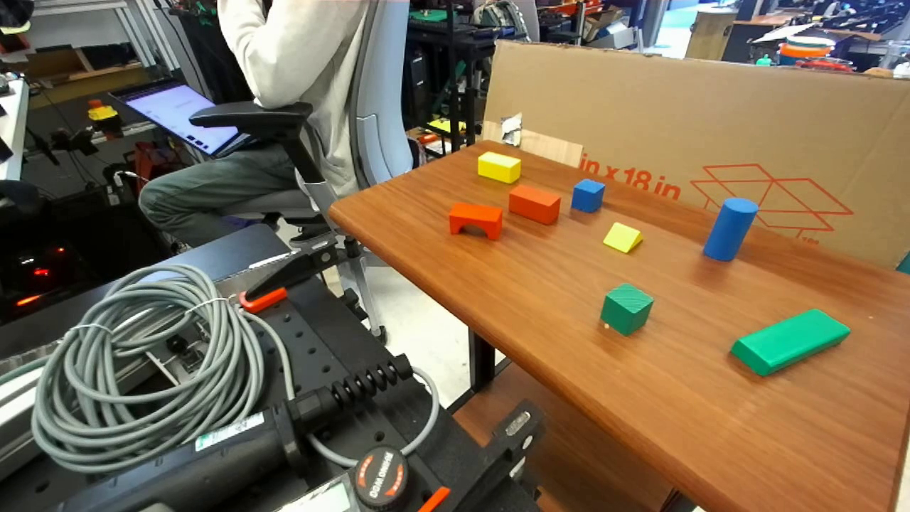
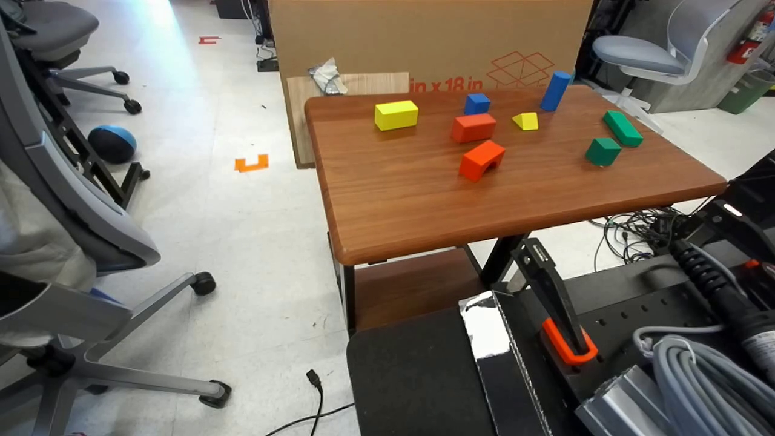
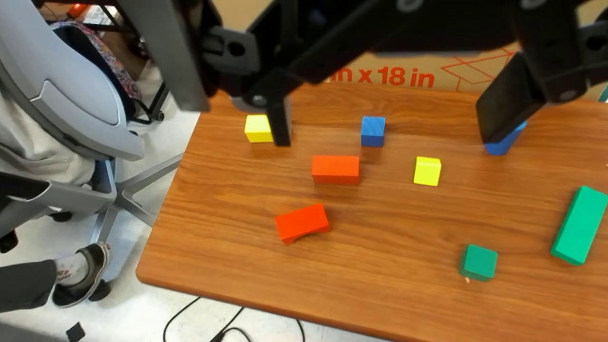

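Observation:
Wide open, my gripper spans the top of the wrist view with nothing held; neither exterior view shows it. Below it on the wooden table lie an orange-red arch (image 1: 475, 219), an orange-red rectangular block (image 1: 534, 205), a blue cube (image 1: 588, 195) and a yellow wedge (image 1: 623, 237). A yellow rectangular block (image 1: 499, 167) sits at the far left corner. The blue cylinder (image 1: 731, 230) stands upright at the back. A green cube (image 1: 628, 308) and a long flat green block (image 1: 790, 341) are to the right. In the wrist view, gripper fingers partly cover the yellow block and the cylinder.
Behind the table (image 2: 392, 203) rises a cardboard sheet (image 1: 708, 111). Someone sits in a chair (image 1: 381, 94) off the table's left side. The table's front strip is bare. Coiled grey cable (image 1: 149, 367) rests on the black base.

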